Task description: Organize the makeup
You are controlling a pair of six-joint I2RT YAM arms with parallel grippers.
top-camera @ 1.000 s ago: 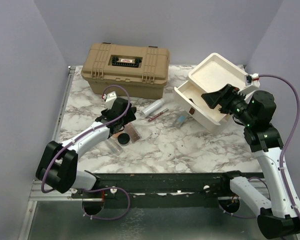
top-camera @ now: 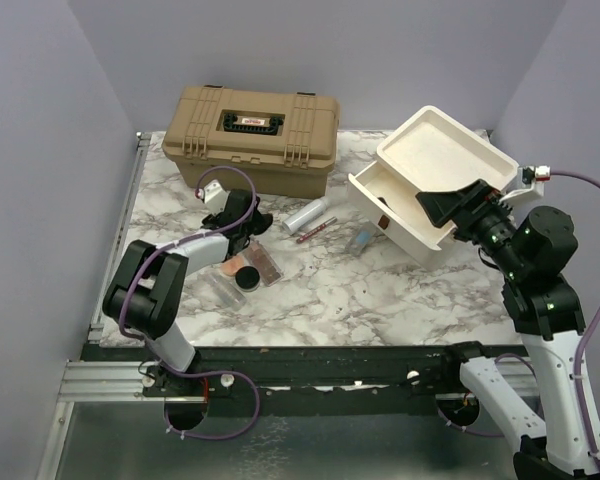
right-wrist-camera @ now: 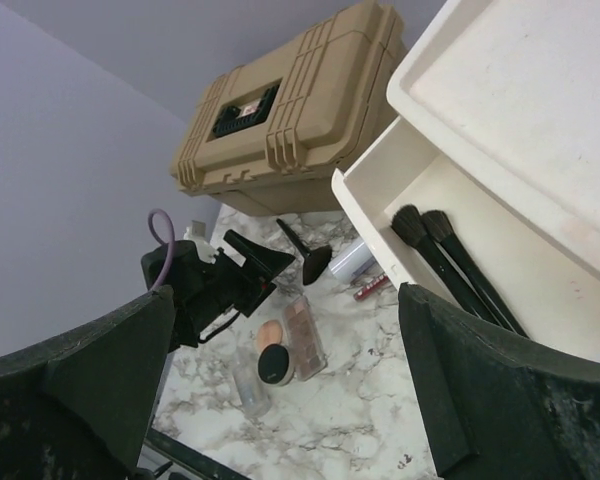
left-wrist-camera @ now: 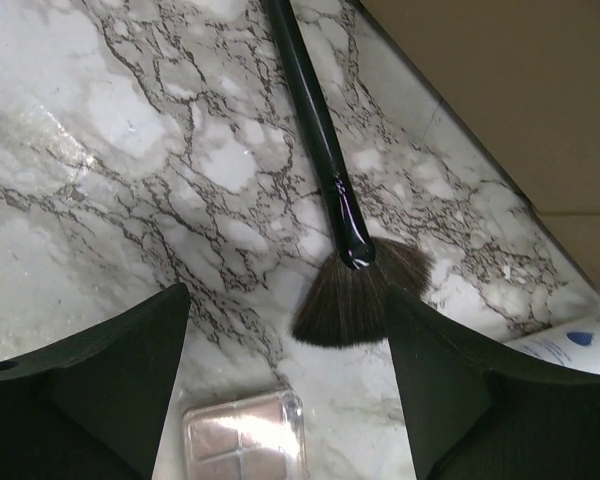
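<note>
On the marble table lies a black-handled fan brush (left-wrist-camera: 325, 160), its dark bristles spread between and beyond my left gripper's fingers in the left wrist view. That gripper is parted above the brush and holds nothing. Over the white drawer (right-wrist-camera: 380, 235), which is pulled out, my right gripper stands open and empty. Two black brushes (right-wrist-camera: 450, 265) rest inside the drawer. Near the left gripper are an eyeshadow palette (left-wrist-camera: 242, 440), a round black-lidded jar (top-camera: 247, 278) and a clear flat case (top-camera: 224, 288). A white tube (top-camera: 306, 215) and a red pencil (top-camera: 316, 230) lie further right.
A tan toolbox (top-camera: 250, 140) stands along the back wall, close behind the brush. A small bluish item (top-camera: 360, 239) lies in front of the drawer. The table's front middle is clear.
My left gripper has shifted toward the back and down, closer to the fan brush. The right arm has drifted to the right near the drawer.
</note>
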